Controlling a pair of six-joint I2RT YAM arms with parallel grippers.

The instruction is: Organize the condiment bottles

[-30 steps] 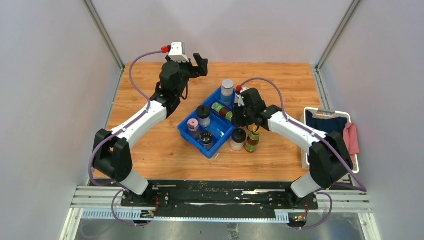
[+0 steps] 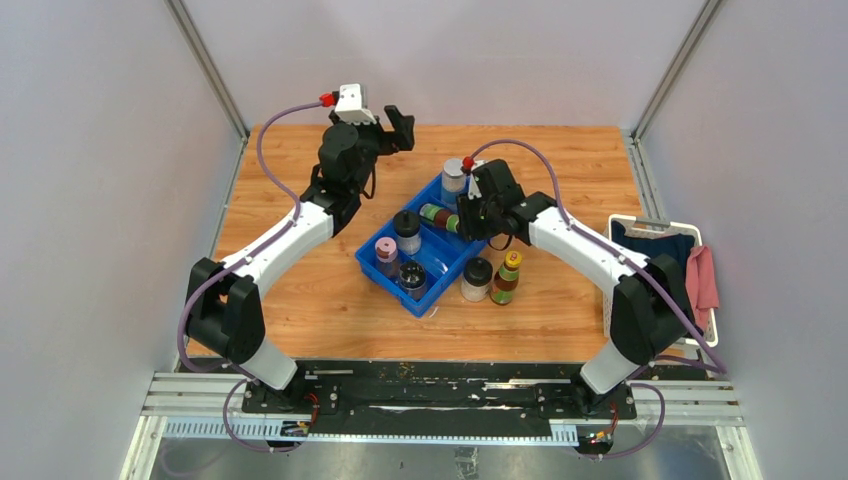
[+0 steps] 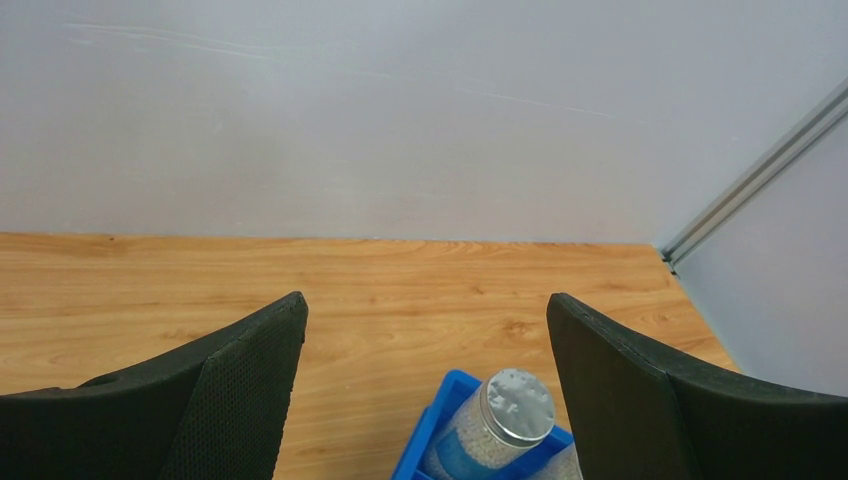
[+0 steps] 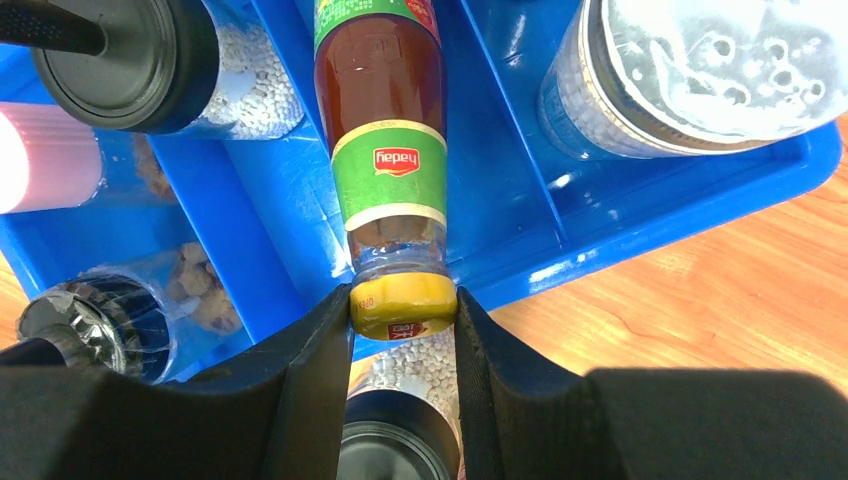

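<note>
A blue divided tray (image 2: 364, 258) holds black-lid jars (image 2: 407, 227), a pink-lid jar (image 2: 386, 252), a silver-lid jar (image 3: 515, 405) and a lying bottle (image 4: 385, 170) with green label. My right gripper is shut on that bottle's yellow cap. Outside the tray, at its right, stand a black-lid jar (image 2: 476, 280) and an upright yellow-cap bottle (image 2: 506, 282). My left gripper is open and empty, raised above the table at the tray's back left.
A white basket (image 2: 620, 219) with dark and pink cloths stands at the right. The wooden table is clear at left and front; walls enclose the back and sides.
My right gripper has shifted slightly up and left in the top view, along with the bottle's capped end. The left arm has barely moved.
</note>
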